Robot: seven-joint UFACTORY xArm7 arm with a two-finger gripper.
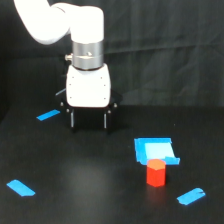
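Note:
My gripper hangs at the upper left of the camera view under its white hand, its two thin dark fingers spread apart with nothing visible between them. Well to its right and closer to the camera stands a small red block. Just behind the block is a blue-edged patch with a white middle. The block's top overlaps the front edge of this patch in the view; whether they touch, I cannot tell.
Blue strips mark the dark surface: one at the back left, one at the front left and one at the front right. Dark cloth hangs behind. The middle and front of the surface look clear.

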